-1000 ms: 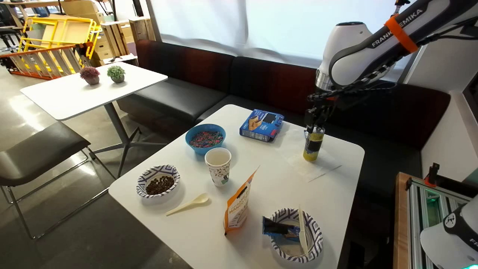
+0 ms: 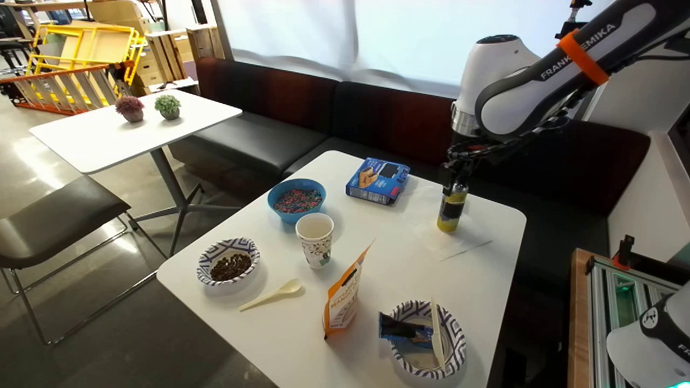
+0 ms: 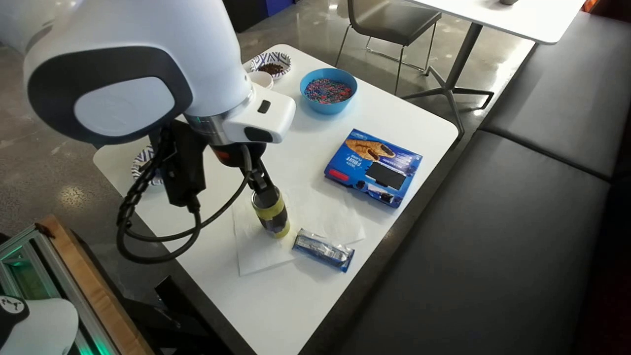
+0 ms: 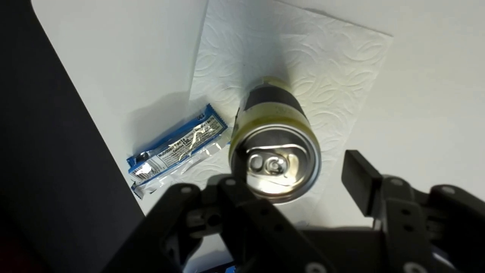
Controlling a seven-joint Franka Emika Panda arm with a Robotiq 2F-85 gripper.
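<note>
A yellow-green can with a dark band (image 2: 452, 208) stands on a white paper napkin (image 3: 258, 255) near one end of the table. My gripper is over the can's top, its fingers apart. In the wrist view, one dark finger (image 4: 234, 182) overlaps the left rim of the can, while the other finger (image 4: 362, 182) stands clear to the right with a gap between. Whether the left one touches the can, I cannot tell. A blue and silver wrapped bar (image 4: 177, 150) lies beside the can, partly against the napkin.
A blue snack box (image 3: 373, 168) and a blue bowl (image 3: 329, 107) are farther along the table. Exterior view 1 also has a paper cup (image 2: 315, 249), an orange pouch (image 2: 343, 300), a spoon (image 2: 271, 294) and two patterned bowls. Bare tabletop lies between the can and pouch.
My gripper has shifted slightly left and lower around the can's top in exterior view 1. The can stands in nearly the same place; the napkin's near edge has shifted slightly.
</note>
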